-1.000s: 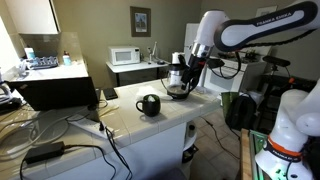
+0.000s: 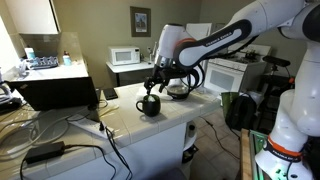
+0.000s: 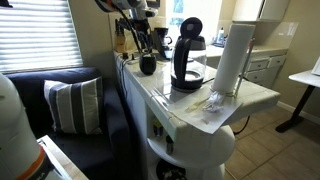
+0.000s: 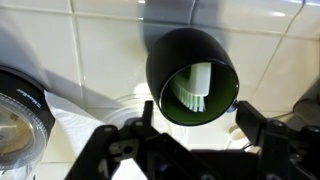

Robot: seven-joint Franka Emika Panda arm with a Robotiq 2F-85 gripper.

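A black mug (image 2: 149, 105) stands on the white tiled counter, and it also shows in the second exterior view as a dark mug (image 3: 148, 66). From the wrist view I look down into the mug (image 4: 168, 52), whose inside is green; a white brush (image 4: 197, 85) with bristles lies in it. My gripper has its fingers spread apart, with nothing held between them. In the first exterior view the gripper (image 2: 170, 84) hangs above the mug and slightly to its right, clear of it.
A glass carafe (image 3: 188, 55) with a black handle and a paper towel roll (image 3: 233, 60) stand on the counter. Cables (image 2: 110, 135) hang over its front edge. A dark pan (image 2: 177, 90) sits farther back. A glass-topped pot and a white paper towel lie beside the mug.
My arm has swung left across the counter, from over the pan area to above the mug. The mug has stayed in place.
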